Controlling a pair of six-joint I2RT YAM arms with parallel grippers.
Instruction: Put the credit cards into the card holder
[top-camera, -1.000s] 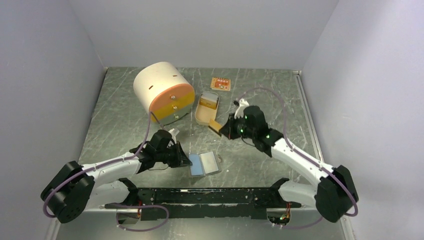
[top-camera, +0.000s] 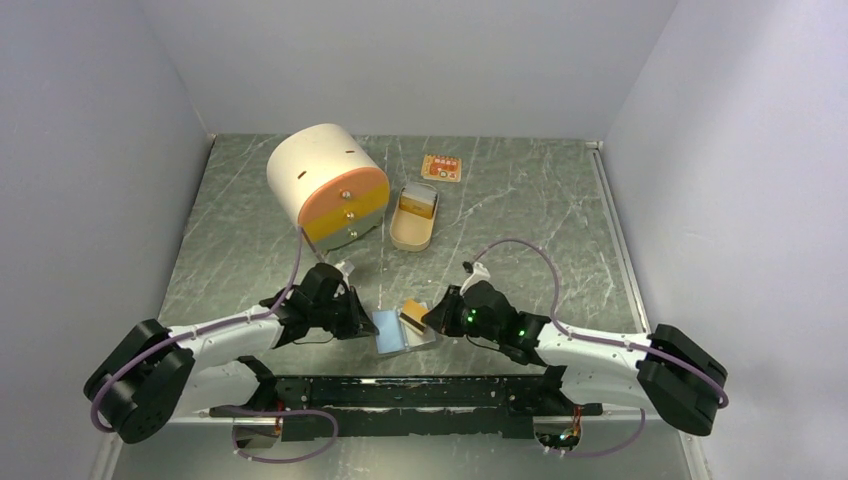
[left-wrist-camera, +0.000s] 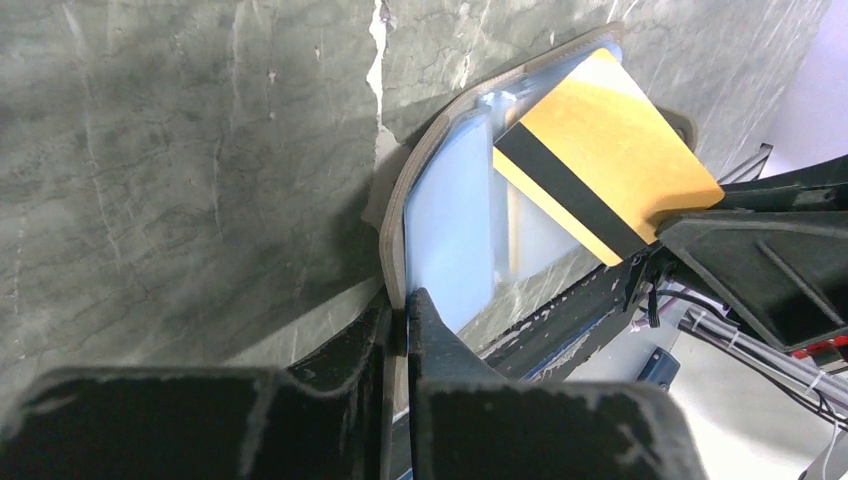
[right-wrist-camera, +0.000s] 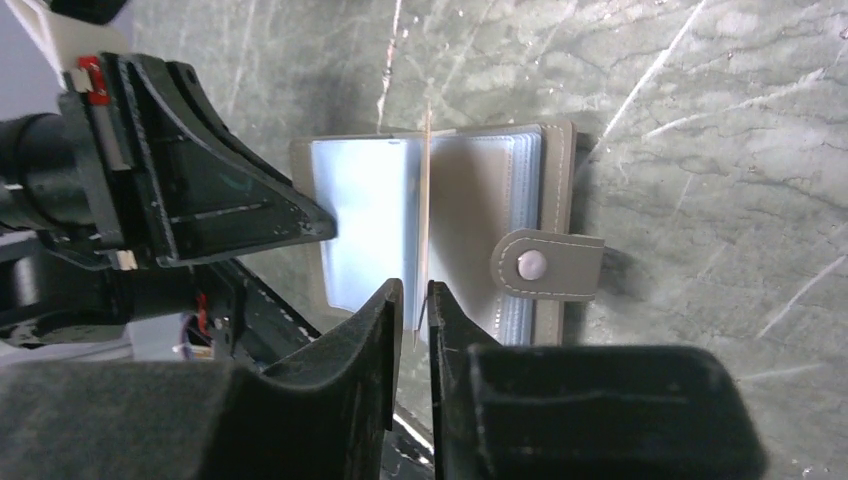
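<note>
An open grey card holder (top-camera: 390, 332) with pale blue sleeves lies at the front middle. My left gripper is shut on the holder's left edge. My right gripper holds a yellow card with a black stripe between its fingers; in the right wrist view the card shows edge-on over the sleeves, near the middle of the holder. Whether its lower edge is inside a sleeve I cannot tell. The holder's strap with a snap (right-wrist-camera: 532, 264) lies on the right side.
A white cylinder (top-camera: 310, 170) with coloured drawers stands at the back left. Beside it lie a beige container (top-camera: 411, 230) with cards and an orange packet (top-camera: 441, 167). The table's right half is clear.
My right gripper has come down and towards the front with the yellow card, from near the beige container to over the holder. The left gripper has barely moved.
</note>
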